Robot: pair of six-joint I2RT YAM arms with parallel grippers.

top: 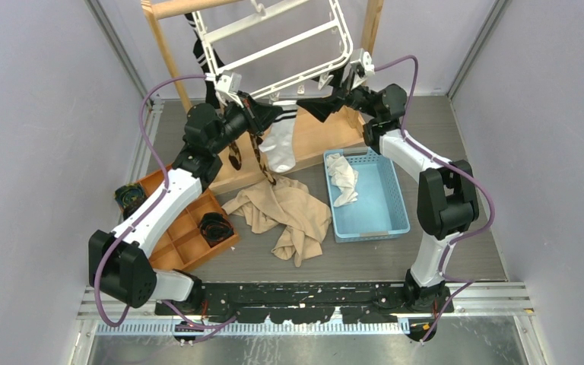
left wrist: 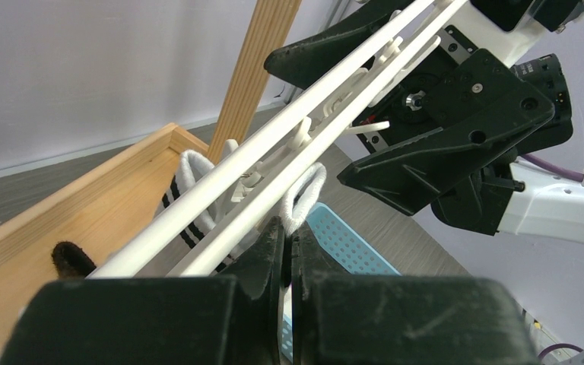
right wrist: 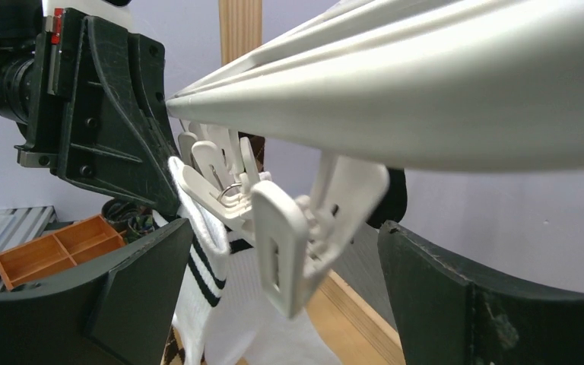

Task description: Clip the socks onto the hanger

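A white sock with black stripes [top: 280,144] hangs below the front bar of the white hanger [top: 289,81]. My left gripper is shut on the sock's edge, and a loop of white cuff [left wrist: 304,194] sticks up from between its fingertips. Just beyond it, my right gripper stands open, its fingers on either side of a white clip [right wrist: 289,243] that hangs from the hanger. Nothing is gripped there. In the right wrist view the sock [right wrist: 198,266] is left of this clip, close beside other clips [right wrist: 220,175].
The wooden rack [top: 163,57] carries the hanger; a black striped sock [top: 201,57] and leopard-print cloth [top: 261,158] hang at its left. Below are a beige cloth [top: 285,213], a blue basket [top: 372,201] with white cloth [top: 343,179], and an orange divided box [top: 179,243].
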